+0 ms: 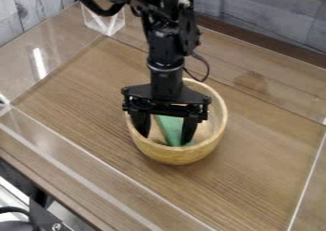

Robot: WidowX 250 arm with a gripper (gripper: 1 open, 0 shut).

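My black gripper (167, 116) hangs over a round yellow wooden bowl (178, 154), lowered into it with its fingers spread open. A green oblong object (173, 130) lies in the bowl between the fingers, partly hidden by the gripper body.
The bowl stands on a wooden table (64, 111), which is bare to the left and right of it. A clear plastic item (102, 15) is at the back left edge. A dark cable loops beside the arm.
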